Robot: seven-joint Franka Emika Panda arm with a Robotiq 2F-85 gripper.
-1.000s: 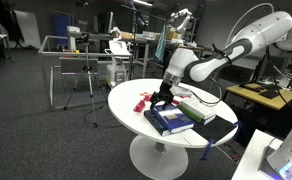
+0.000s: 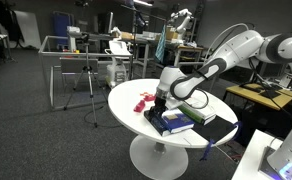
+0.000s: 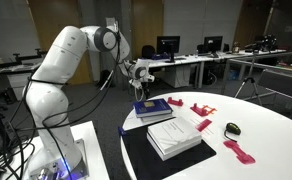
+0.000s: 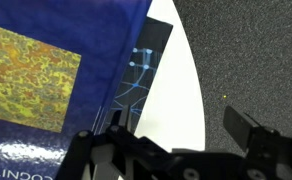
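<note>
A dark blue book [image 4: 106, 60] with a yellow picture on its cover fills the left of the wrist view. From under its edge shows a black cover with pale blue lines [image 4: 141, 72]. My gripper is open with nothing visible between its fingers; one finger is close to the book's edge, the other appears over the grey floor. In exterior view 1 the gripper [image 2: 161, 103] is at the far-left side of the blue book [image 2: 173, 123]. Exterior view 2 has that blue book [image 3: 156, 106] lying behind a thick white book [image 3: 174, 137]. Contact cannot be made out.
The round white table [image 3: 261, 120] carries a black mat [image 3: 151, 160], several red objects [image 3: 202, 109] and a dark object [image 3: 232, 131]. Its edge [image 4: 191, 100] is close beside the books. Clear tabletop lies toward the right in exterior view 2.
In exterior view 1 the arm has come lower and the gripper has shifted a little left, toward the table's edge. The books appear to lie where they were.
</note>
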